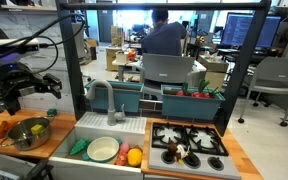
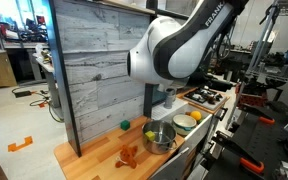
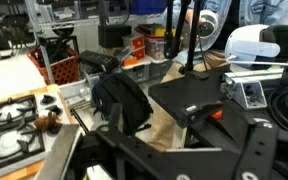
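Observation:
A dark gripper (image 1: 34, 97) hangs above the left counter, higher than the metal pot and clear of it in exterior view 1. Its dark parts spread to two sides there, but the view is too small to tell how the fingers stand. Inside the metal pot (image 2: 160, 139) lies something yellow (image 1: 38, 129). An orange-brown item (image 2: 128, 156) rests on the wood beside the pot. In exterior view 2 the white arm (image 2: 169, 48) leans over the counter and the gripper is hard to make out. The wrist view looks out into the room, past black hardware (image 3: 154, 155).
Right of the pot, a sink (image 1: 84, 133) holds a pale bowl (image 1: 103, 149) and colored items beside it. A faucet (image 1: 111, 100) rises behind. Farther right is a gas stove (image 1: 189, 148). A dark upright post (image 1: 72, 60) stands close to the arm.

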